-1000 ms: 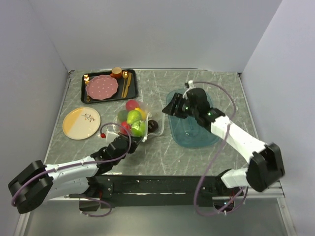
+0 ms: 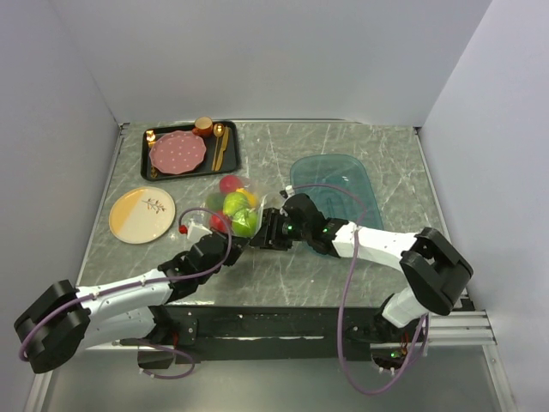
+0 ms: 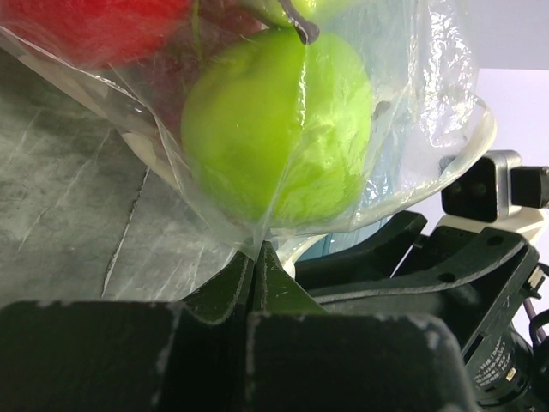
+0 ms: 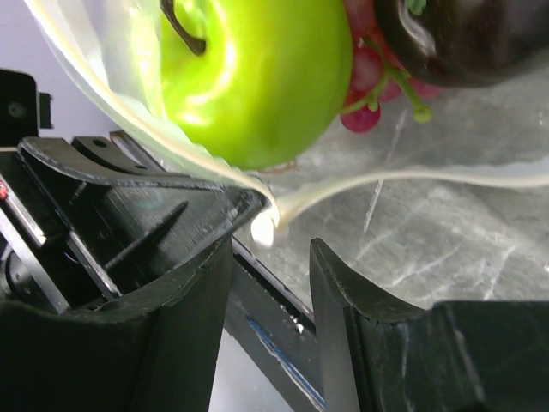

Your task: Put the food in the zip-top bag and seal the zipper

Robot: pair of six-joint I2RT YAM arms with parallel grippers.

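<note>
The clear zip bag point(image 2: 213, 190) holds fruit and vegetables, including a green apple point(image 3: 274, 129), a red fruit point(image 3: 103, 30), red grapes point(image 4: 367, 81) and a dark eggplant point(image 4: 480, 34). My left gripper is shut on a thin edge of the bag film, just below the green apple. In the right wrist view, the bag's pale rim point(image 4: 412, 175) stands apart, and its near corner ends in a white tip point(image 4: 264, 228). My right gripper stands part open beside that corner, its fingertips around or just short of the white tip; contact cannot be told.
A teal bin point(image 2: 364, 176) lies behind the right arm. At the back left are a black tray point(image 2: 190, 172) with a pink plate and cutlery, and a cream plate point(image 2: 141, 215). Both grippers crowd close together at the bag; the table's front middle is clear.
My right gripper has come leftward and toward the front, from over the bin to the bag's mouth, now covering the eggplant in the top view. The left arm has shifted only slightly.
</note>
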